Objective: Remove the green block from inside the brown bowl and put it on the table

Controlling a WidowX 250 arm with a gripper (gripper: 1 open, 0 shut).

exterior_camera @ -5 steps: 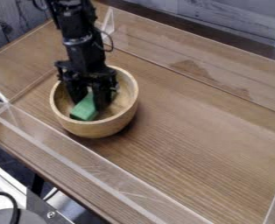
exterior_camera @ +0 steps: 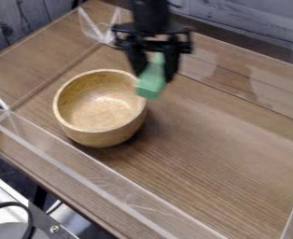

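Note:
Blurred by motion, the green block (exterior_camera: 150, 82) hangs just past the right rim of the brown bowl (exterior_camera: 101, 135). My gripper (exterior_camera: 152, 63) is shut on its upper end, and the block's lower part shows beneath the dark fingers. The bowl's inside is empty. It stands upright on the wooden table (exterior_camera: 217, 154). How high the block is above the table is hard to tell from this one view.
Bare tabletop stretches to the right and front of the bowl. A clear plastic panel (exterior_camera: 64, 159) runs along the table's left edge. A black cable and a white object (exterior_camera: 9, 222) lie off the table at the lower left.
The block has come up out of the bowl in my gripper and moved right, over the rim. The bowl stays where it was.

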